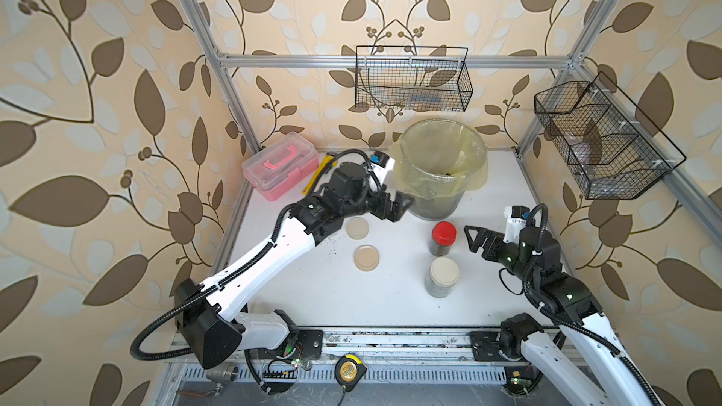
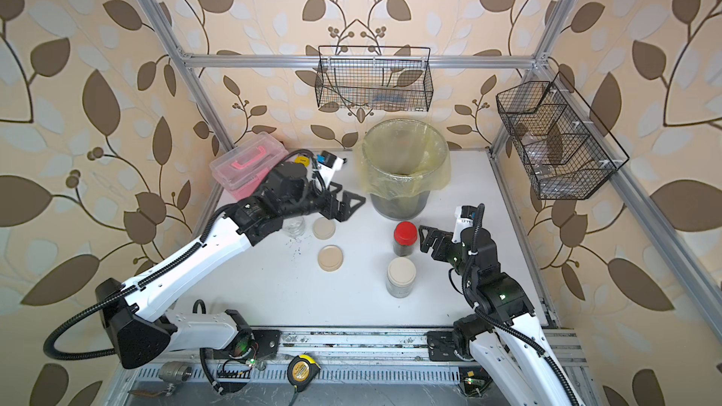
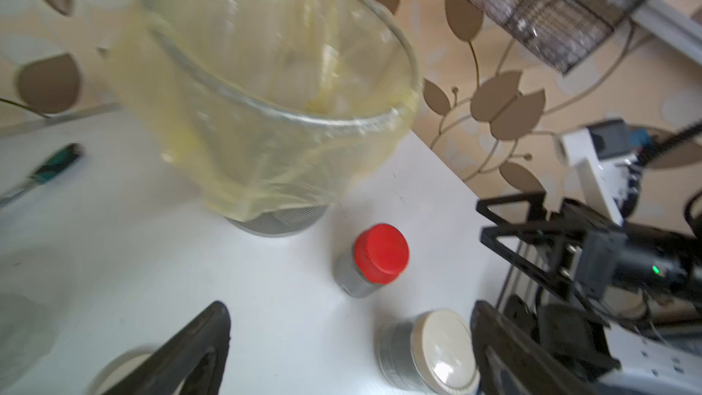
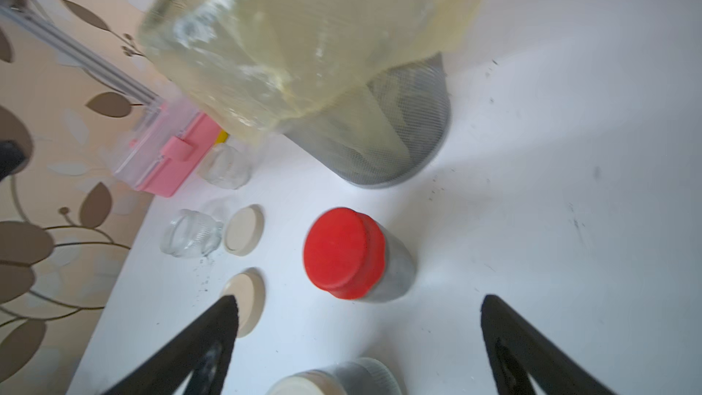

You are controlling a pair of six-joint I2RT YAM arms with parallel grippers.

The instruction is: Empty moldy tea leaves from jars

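Note:
A closed jar with a red lid (image 1: 444, 234) and another with a cream lid (image 1: 443, 273) stand upright at right centre. Two empty clear jars lie at the left of the table; one glass jar (image 4: 192, 234) and a farther clear jar (image 4: 225, 166) show in the right wrist view. Two loose lids, the front lid (image 1: 366, 258) and the rear lid (image 1: 357, 227), rest flat nearby. My left gripper (image 1: 401, 208) hovers open over the table, left of the bin's base. Just right of the red-lidded jar, my right gripper (image 1: 476, 243) stands open and apart from it.
A mesh bin (image 2: 389, 205) lined with a yellow bag stands at the back. A pink box (image 1: 281, 165) sits at the back left, and a screwdriver (image 3: 55, 164) lies left of the bin. Wire baskets (image 1: 412, 82) hang above. Clear table lies right of the closed jars.

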